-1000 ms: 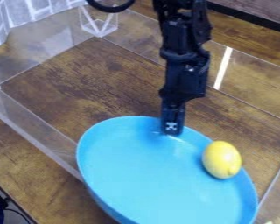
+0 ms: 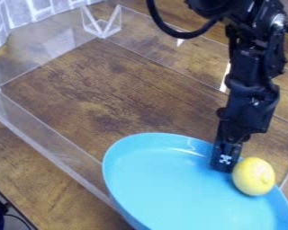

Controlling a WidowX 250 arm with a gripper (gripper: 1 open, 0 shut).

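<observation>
My black gripper [image 2: 227,156] is low at the back right of a large light-blue round tray [image 2: 171,184], its tips at or just inside the rim. A yellow lemon-like object [image 2: 254,176] sits in the tray, immediately to the right and front of the fingertips; whether they touch it I cannot tell. The gripper is open, though the fingers are partly hidden against the dark arm.
Bare wooden floor [image 2: 98,90] lies behind and left of the tray. Clear plastic walls run along the left and back, with a small clear plastic bracket [image 2: 101,22] in the upper left corner.
The arm has moved right and slightly down, closer to the yellow object. The tray and yellow object have shifted a little toward the front right.
</observation>
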